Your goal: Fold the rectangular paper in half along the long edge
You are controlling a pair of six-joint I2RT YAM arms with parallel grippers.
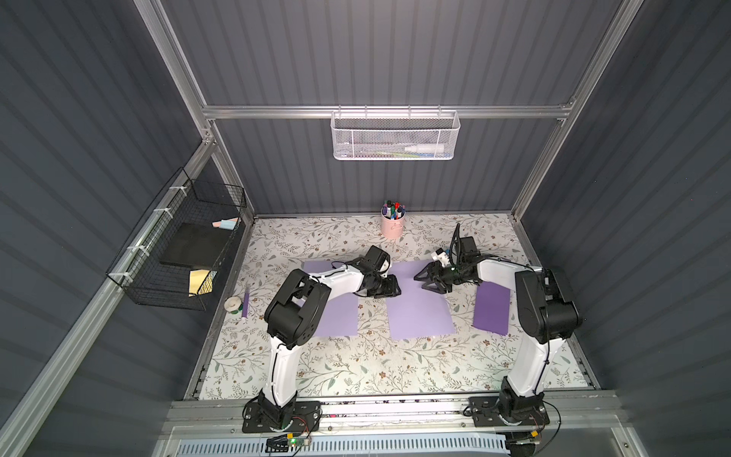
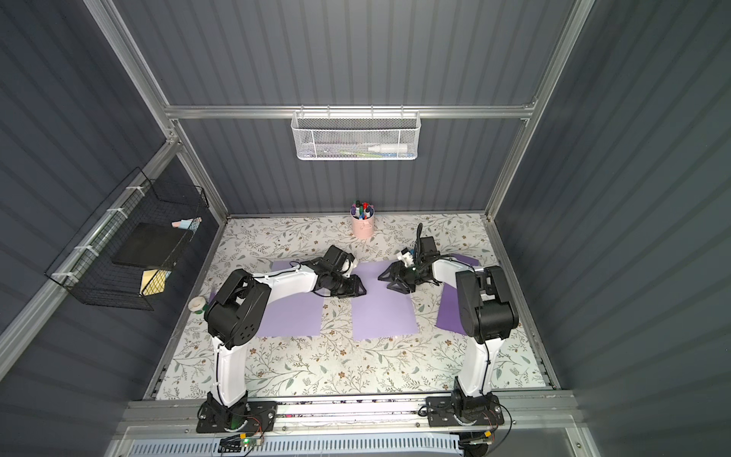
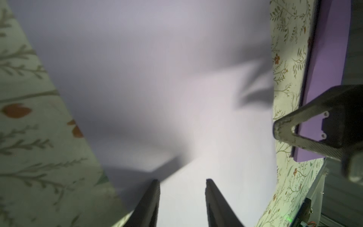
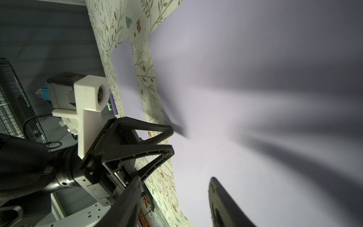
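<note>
The light purple rectangular paper (image 1: 418, 312) lies flat at the table's middle in both top views, no fold visible. Over its upper left edge is my left gripper, fingertips apart with no paper seen between them. My right gripper is over the paper's upper right part, fingers also parted over the flat sheet, nothing visibly held. In the wrist views both grippers cast shadows on the paper, and the other arm's fingers show at the side.
A second light purple sheet (image 1: 341, 320) lies left, under my left arm. A darker purple sheet (image 1: 491, 308) lies right. A pink pen cup (image 1: 391, 226) stands at the back, a tape roll (image 1: 233, 304) at far left. The front strip of table is clear.
</note>
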